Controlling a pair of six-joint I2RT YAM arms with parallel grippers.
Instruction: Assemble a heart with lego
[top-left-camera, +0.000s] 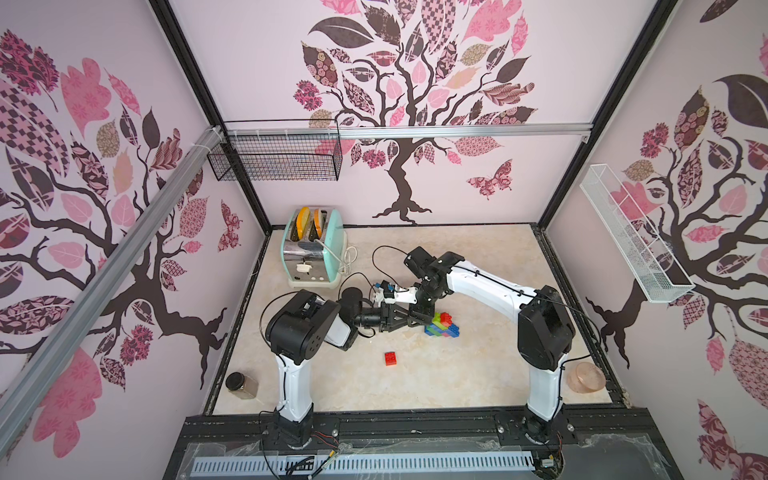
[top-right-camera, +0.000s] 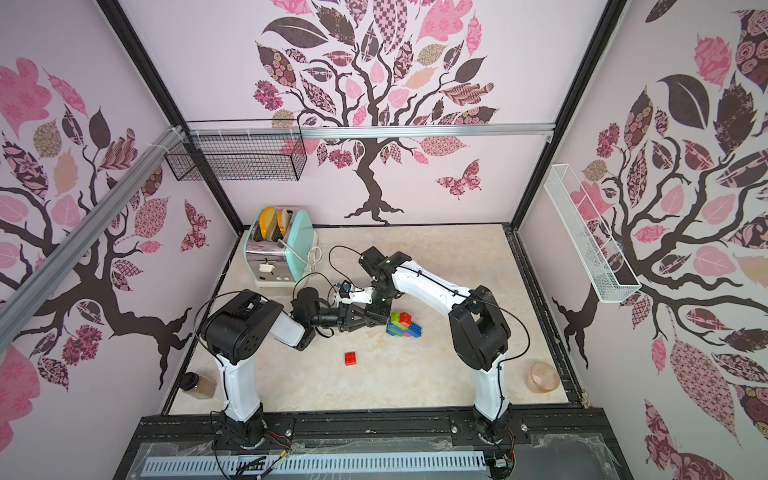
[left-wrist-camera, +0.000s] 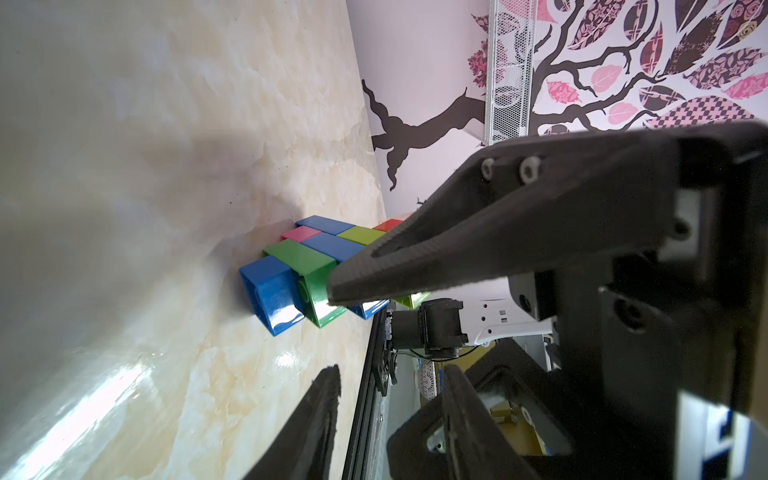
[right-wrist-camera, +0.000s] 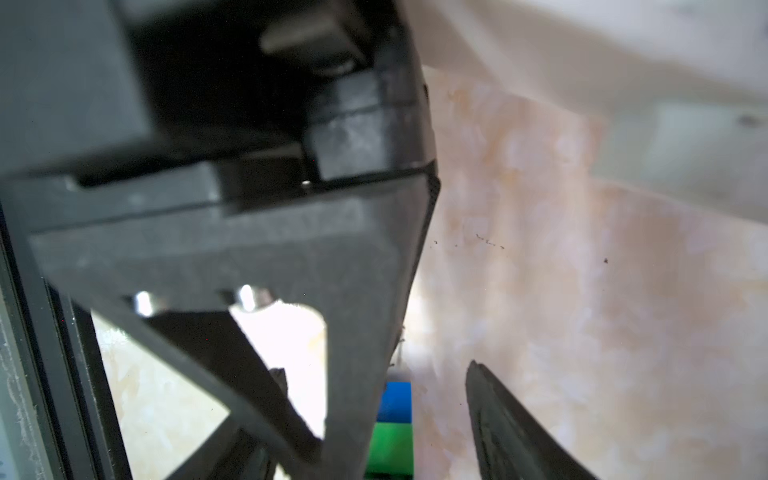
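Note:
A cluster of coloured bricks (top-left-camera: 444, 326), blue, green, red, yellow-green and pink, sits at the table's centre; in the left wrist view its blue end brick (left-wrist-camera: 272, 296) and green brick (left-wrist-camera: 300, 264) show. My two grippers meet just left of it in the top views, overlapping. My left gripper (top-left-camera: 390, 318) is low beside the cluster; whether anything is between its fingers is hidden. My right gripper is over blue and green bricks, its fingertips apart. A loose red brick (top-left-camera: 389, 358) lies nearer the front.
A mint toaster (top-left-camera: 332, 248) with cord stands at back left. A jar (top-left-camera: 241, 385) is at front left, a pink bowl (top-left-camera: 586, 377) at front right. Table around the red brick and at back right is clear.

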